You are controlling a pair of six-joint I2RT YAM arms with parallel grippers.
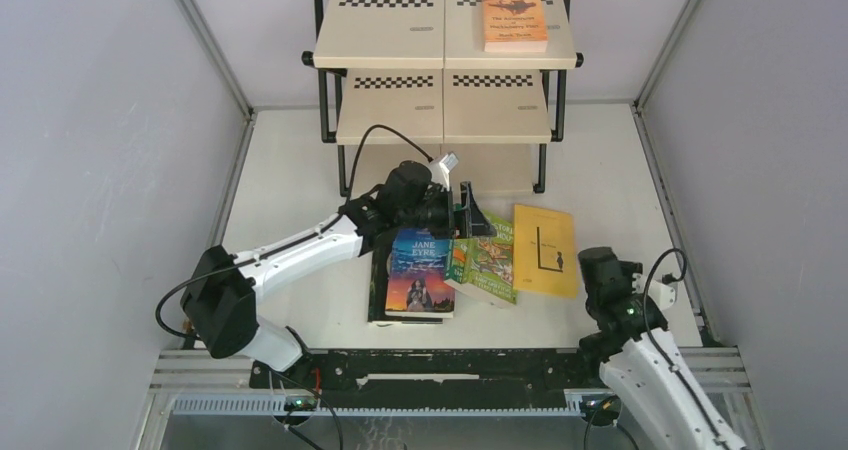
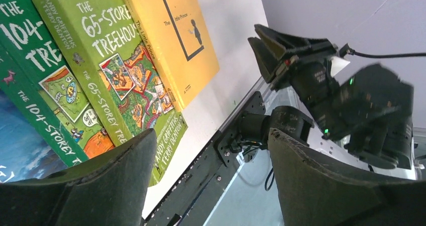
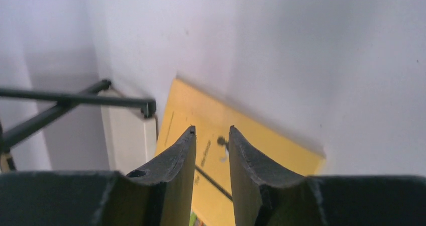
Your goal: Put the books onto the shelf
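A yellow The Little Prince book (image 1: 545, 251) lies at the right of a row of books. Left of it lean a green 65-Storey Treehouse (image 2: 118, 65) and a darker green 104-Storey book (image 2: 55, 80), overlapping. Jane Eyre (image 1: 418, 275) rests on a dark book or file (image 1: 379, 288) further left. My left gripper (image 1: 470, 212) is above the upper end of the green books, open and empty. My right gripper is right of the yellow book, its fingers a little apart with nothing gripped; the yellow cover shows behind the gap.
A cream rack with two upper shelves (image 1: 390, 30) stands at the back, an orange book (image 1: 514, 20) on its top right. Bare white table (image 1: 290, 190) lies left of the books and along the right side.
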